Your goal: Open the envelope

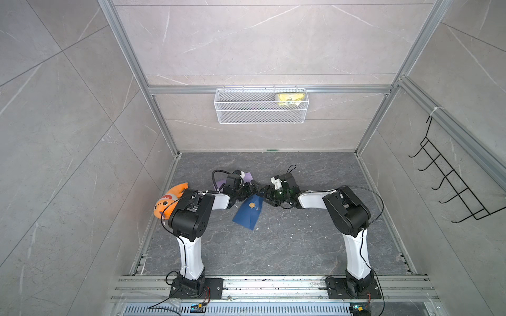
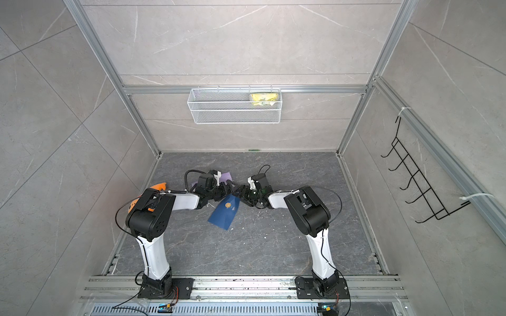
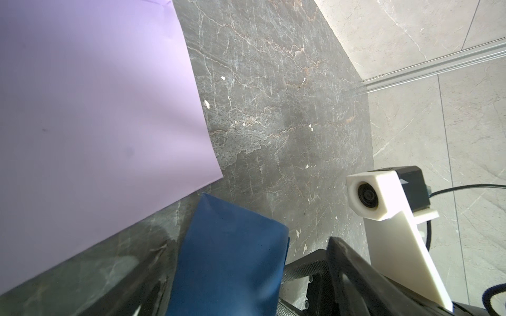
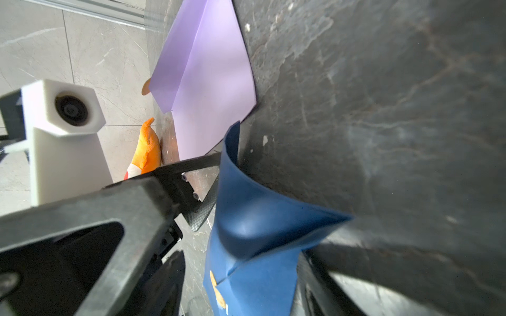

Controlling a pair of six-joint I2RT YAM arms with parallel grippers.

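A blue envelope (image 1: 246,216) with a gold seal lies on the table between my grippers. Its top end rises in a curled flap (image 4: 263,216) in the right wrist view. My left gripper is at that top end, fingers apart either side of blue paper, part open. My right gripper also has its fingers apart around the blue paper, part open; whether either touches it is unclear. A purple paper (image 3: 89,126) lies beside and behind the envelope.
An orange plush toy (image 1: 164,205) lies at the far left. A white wire basket (image 1: 242,110) hangs on the back wall, a black hook rack (image 1: 448,184) on the right wall. The table's front and right are clear.
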